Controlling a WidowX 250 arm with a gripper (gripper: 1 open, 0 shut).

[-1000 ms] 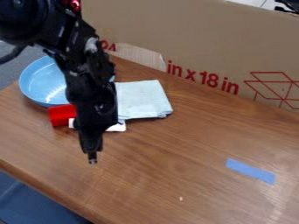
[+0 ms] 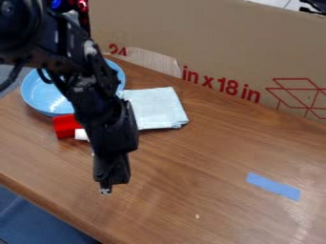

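My black gripper [image 2: 106, 186] hangs over the wooden table at the left, pointing down, low in front of the other objects; whether its fingers are open or shut is unclear. Behind it a red cylinder [image 2: 67, 127] and a white object [image 2: 82, 135] lie on the table, partly hidden by the arm. A blue bowl [image 2: 41, 97] sits at the back left, and a folded light cloth [image 2: 158, 107] lies to its right.
A cardboard box [image 2: 230, 52] walls the back. A blue tape strip [image 2: 273, 186] lies at the right, where the table [image 2: 211, 167] is otherwise clear. A blue bin [image 2: 32, 224] is at the front left.
The gripper has moved a little down the picture. The other objects look unmoved.
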